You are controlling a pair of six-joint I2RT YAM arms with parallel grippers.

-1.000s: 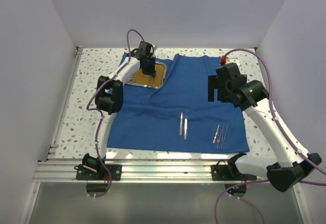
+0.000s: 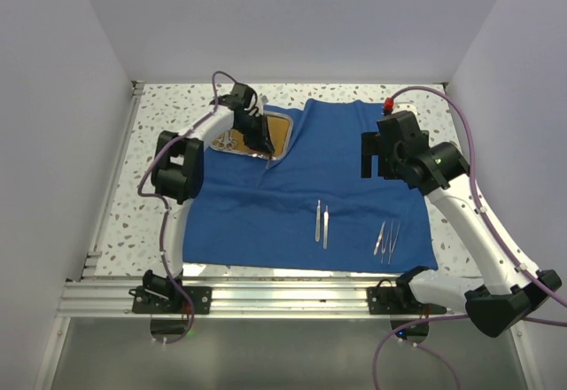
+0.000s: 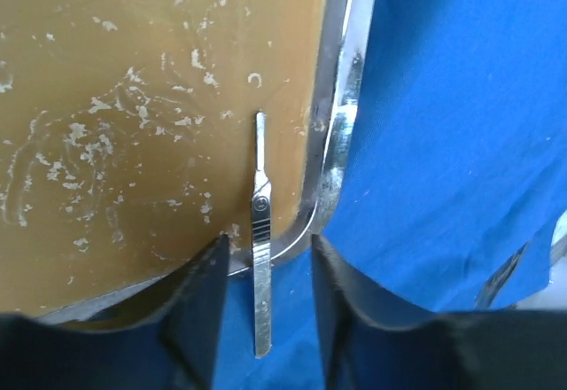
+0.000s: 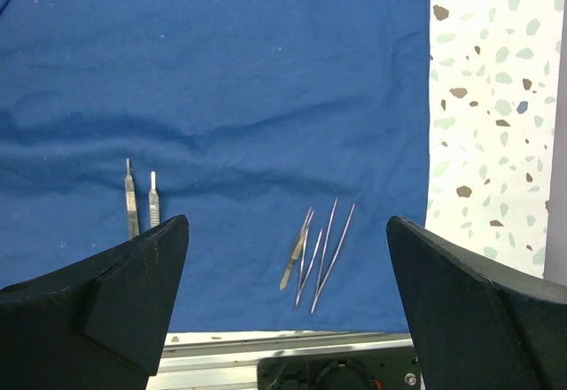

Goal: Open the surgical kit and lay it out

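The metal tray (image 2: pixel 282 131) sits on the blue cloth at the back left, scissors lying inside. My left gripper hangs over the tray's front right corner, fingers apart, above a scalpel handle (image 3: pixel 261 298) that rests across the rim onto the cloth. Two scalpel handles (image 4: pixel 131 204) lie on the middle front of the cloth (image 2: pixel 248 230), and several thin instruments (image 4: pixel 323 257) at its front right. My right gripper (image 2: pixel 395 155) stands open above the cloth's right side, with nothing between its fingers.
A speckled table top (image 4: pixel 492 115) borders the cloth. The cloth's centre and front left are bare; walls surround the table.
My left gripper has moved toward the viewer over the tray's front edge. The right arm shows little or no movement.
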